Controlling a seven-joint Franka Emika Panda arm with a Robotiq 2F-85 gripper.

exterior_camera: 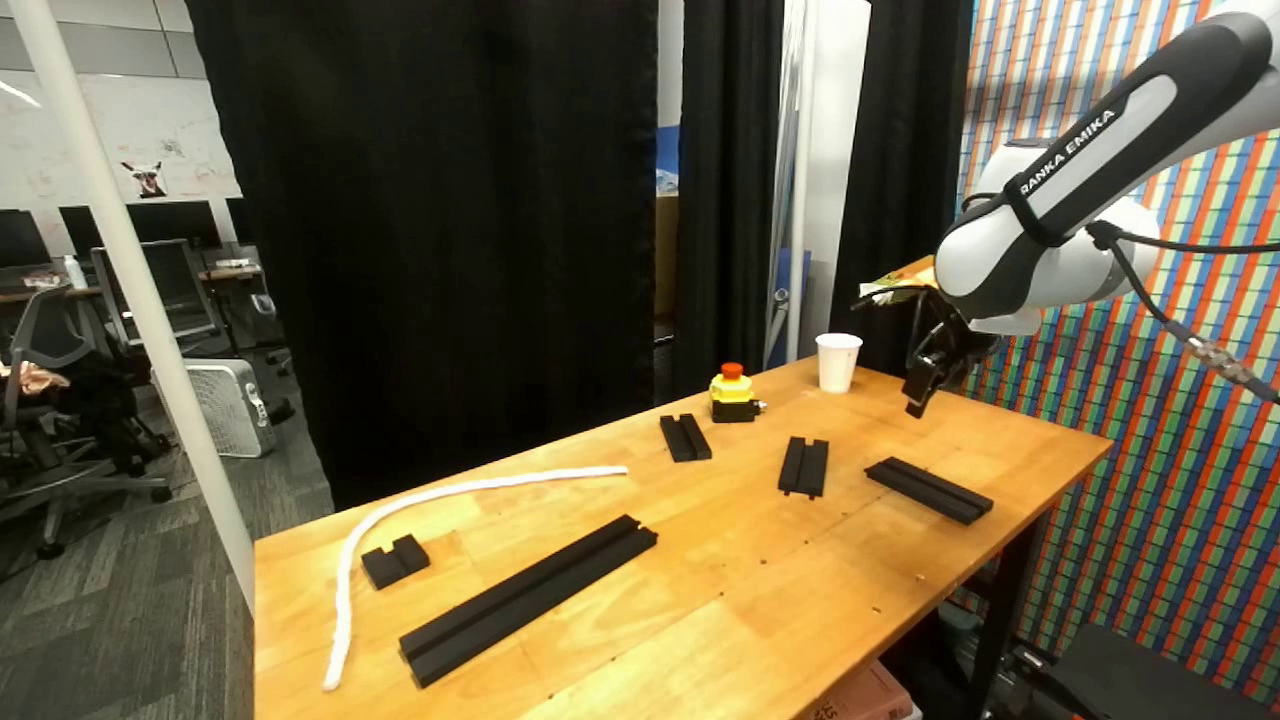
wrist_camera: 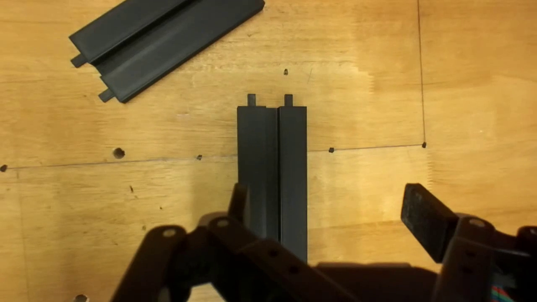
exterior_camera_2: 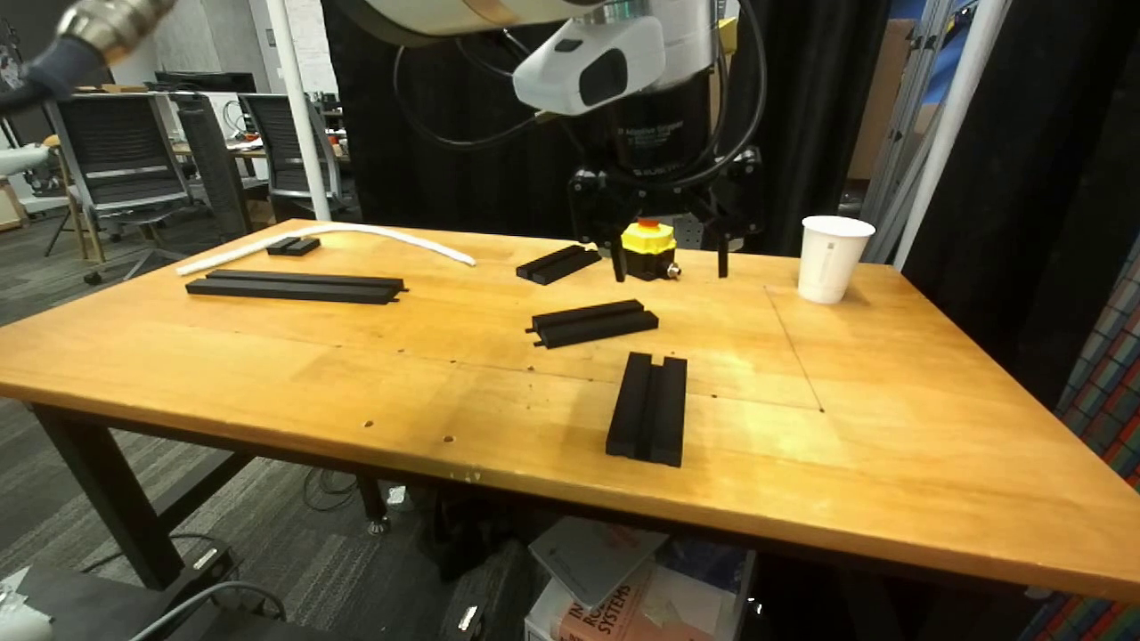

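A black grooved block (exterior_camera: pixel 929 488) lies flat on the table, nearest the right front edge. The wrist view shows this block (wrist_camera: pixel 293 171) from above, two small pegs at its far end and its near end hidden behind my gripper. High above the table, my gripper (exterior_camera_2: pixel 671 271) stands open, its fingers wide apart and only air between them. In the wrist view the left finger (wrist_camera: pixel 237 204) overlaps the block's left side, while the right finger (wrist_camera: pixel 428 221) is over bare wood. A second grooved block (exterior_camera: pixel 804 467) with pegs lies close by, apart from the first.
Toward the back are another black block (exterior_camera: pixel 685 438), a yellow box with a red button (exterior_camera: pixel 732 394) and a white cup (exterior_camera: pixel 837 362). A long black channel (exterior_camera: pixel 528 598), a small block (exterior_camera: pixel 395 560) and a white tube (exterior_camera: pixel 480 485) occupy the left. Bare wood surrounds the nearest block.
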